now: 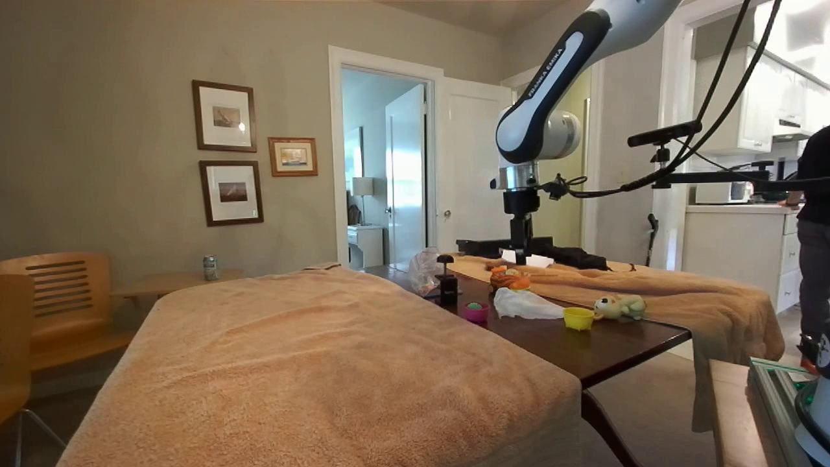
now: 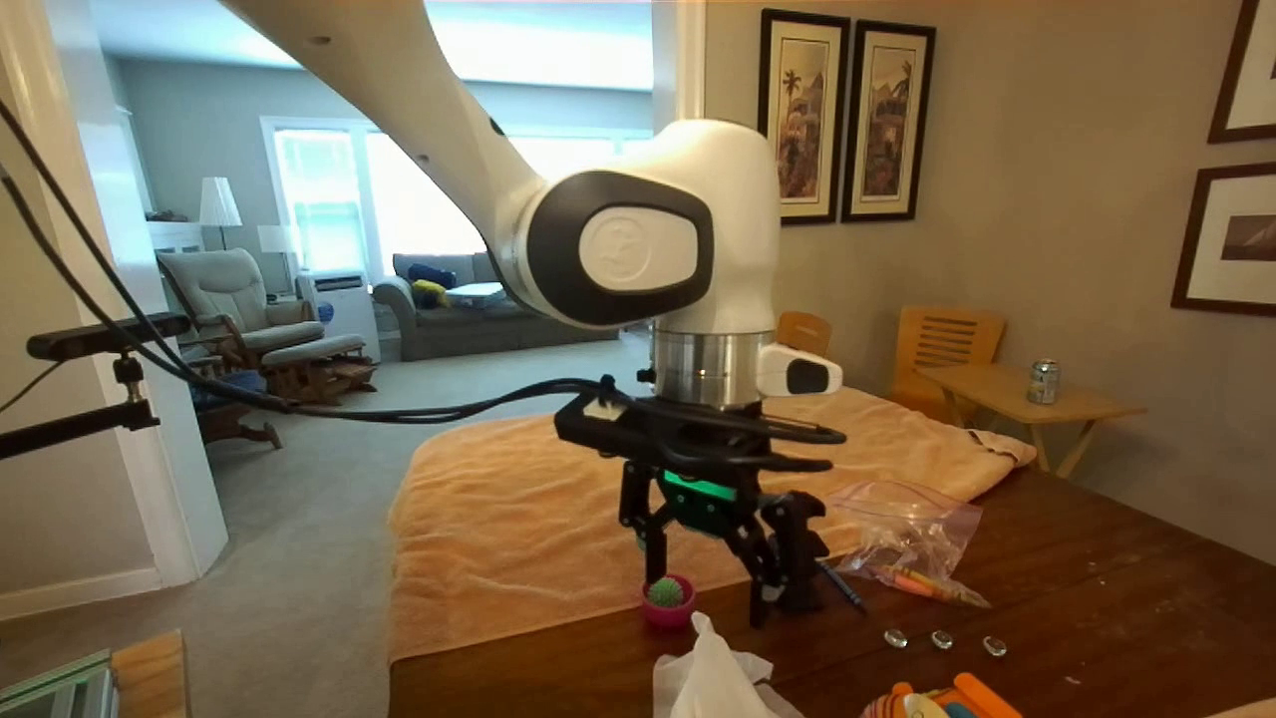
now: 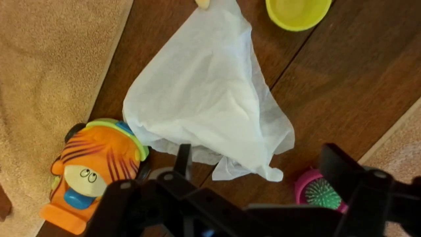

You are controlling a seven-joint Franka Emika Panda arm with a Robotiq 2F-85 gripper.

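My gripper stands open above the table, its two black fingers wide apart and nothing held between them. Below it in the wrist view spreads a crumpled white cloth or tissue (image 3: 201, 91). A pink cup (image 3: 302, 185) holding a spiky green ball (image 3: 322, 193) shows by the right finger. To the left, an orange striped toy (image 3: 94, 158) touches the white cloth's edge. The yellow cup (image 3: 298, 12) sits beyond the cloth, empty as far as it shows. In exterior view 1 a smooth pale green toy (image 1: 622, 307) animal lies beside that cup.
A clear plastic bag (image 2: 915, 538) with orange items and several glass pieces (image 2: 942, 640) lie on the dark table (image 2: 1077, 574). A black clamp-like stand (image 1: 448, 288) is at the table's edge. Orange towels (image 1: 334, 350) flank the table.
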